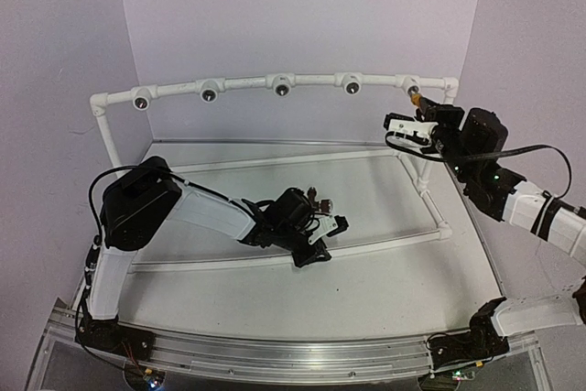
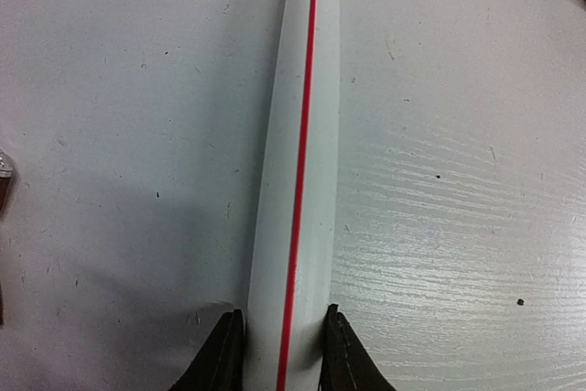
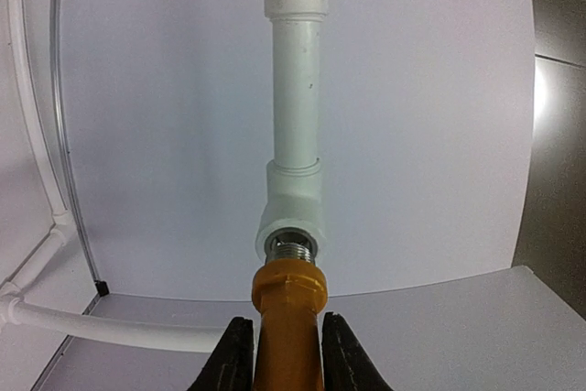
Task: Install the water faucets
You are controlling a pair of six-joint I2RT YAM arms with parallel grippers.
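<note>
An orange faucet (image 3: pixel 289 318) with a threaded metal end sits in my right gripper, which is shut on its body. Its threads (image 3: pixel 292 250) point at the opening of the rightmost white tee (image 3: pixel 293 212) and overlap its mouth; how far they are inside, I cannot tell. From above, the faucet (image 1: pixel 416 98) meets that tee at the rack's upper right. My left gripper is shut on the rack's lower front pipe (image 2: pixel 295 180), a white tube with a red line, one finger on each side.
Other tees along the top pipe (image 1: pixel 245 82) show dark, empty openings. Behind the left gripper lies a small brown and metal piece (image 1: pixel 324 206), partly hidden by the arm. The table in front of the rack (image 1: pixel 366 295) is clear.
</note>
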